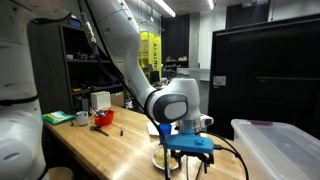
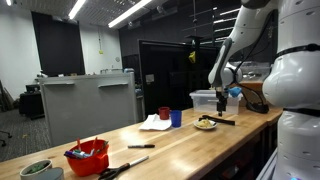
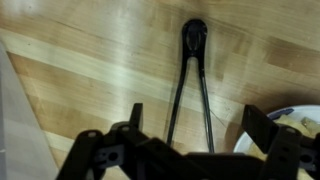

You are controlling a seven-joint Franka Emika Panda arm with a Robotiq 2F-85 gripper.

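In the wrist view, black tongs lie on the wooden table with their two arms spread slightly apart. My open gripper is above them, one finger on either side and bare table showing between the fingers and the tongs. A bowl or plate with pale yellow pieces is partly hidden behind the right finger. From exterior view 2, the gripper hangs low over the tongs, beside the white dish.
A blue cup, a white cloth and a red cup stand farther off. Beyond the arm is a clear plastic bin. A red basket and dark-handled tools occupy the other end; the table's middle is mostly clear.
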